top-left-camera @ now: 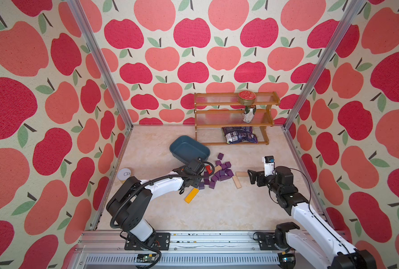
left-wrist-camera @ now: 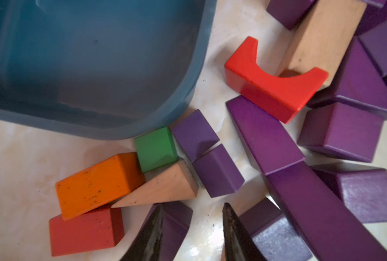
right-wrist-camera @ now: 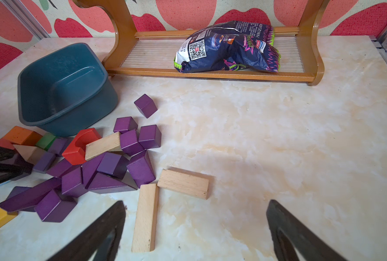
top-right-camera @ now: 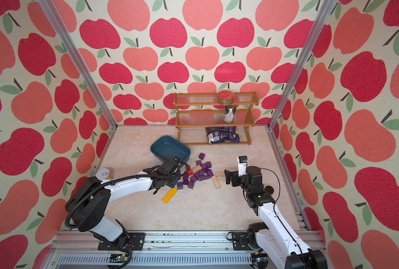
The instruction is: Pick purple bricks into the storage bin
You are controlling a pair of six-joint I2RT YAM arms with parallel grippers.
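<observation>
Many purple bricks lie heaped on the table, among them a small block (left-wrist-camera: 218, 170), a long bar (left-wrist-camera: 324, 213) and a lone cube (right-wrist-camera: 145, 105) at the back. The blue-green storage bin stands behind the heap; the part of its floor seen in the left wrist view looks bare. Low over the heap's left side, my left gripper is open, fingers apart. One purple brick (left-wrist-camera: 176, 226) sits partly behind its left finger, and another (left-wrist-camera: 276, 230) is by its right finger. My right gripper stands wide open and empty, right of the heap.
Mixed in or beside the heap are a red arch (left-wrist-camera: 276, 84), an orange block (left-wrist-camera: 97, 182), a green cube (left-wrist-camera: 156, 149) and wooden pieces such as a plank (right-wrist-camera: 144, 217). A yellow block (top-left-camera: 191, 195) lies in front. The shelf (right-wrist-camera: 306, 78) stands behind; the table's right side is clear.
</observation>
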